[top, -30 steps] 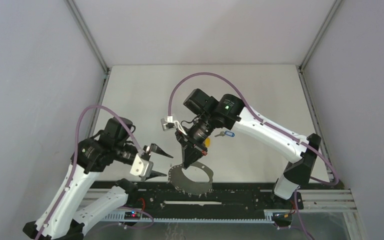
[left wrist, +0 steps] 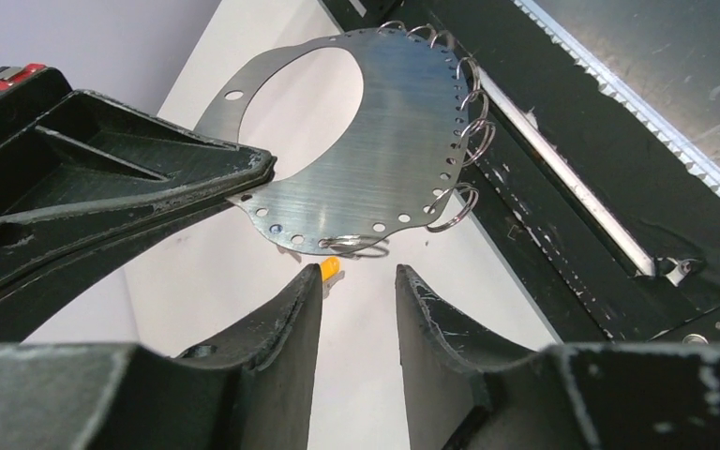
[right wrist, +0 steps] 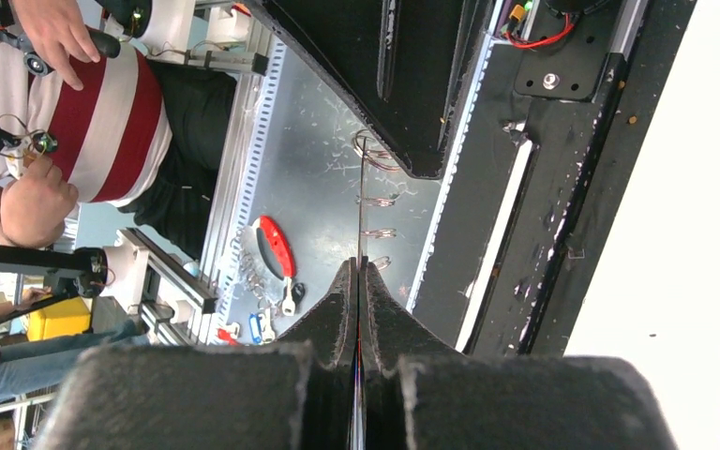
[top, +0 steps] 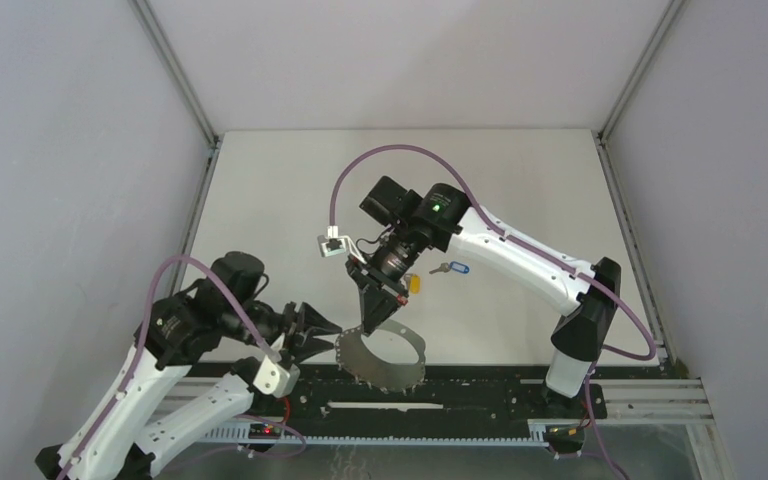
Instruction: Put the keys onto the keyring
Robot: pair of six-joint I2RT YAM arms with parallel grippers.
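A thin flat metal keyring plate (top: 392,370) with a large cut-out and small wire rings round its rim is held up over the table's front edge. My right gripper (top: 365,328) is shut on its edge; in the right wrist view the plate (right wrist: 361,208) appears edge-on, rising from the closed fingers (right wrist: 345,305). Facing the rim from the left is my left gripper, its fingers part open. A wire ring (left wrist: 356,249) is just beyond its fingertips; nothing shows gripped between them. On the table lie a yellow-tagged key (top: 415,284) and a blue-tagged key (top: 458,267).
The white tabletop (top: 290,180) is otherwise clear. Along the front runs a dark rail (top: 490,400) with a pale strip. Beyond it, in the right wrist view, red-handled scissors (right wrist: 277,246) and small items lie on a metal surface. A person sits there.
The left gripper's fingers have drawn closer together, now narrowly spaced beside the plate's left rim. The right arm has shifted slightly left; the plate is nearly in the same place.
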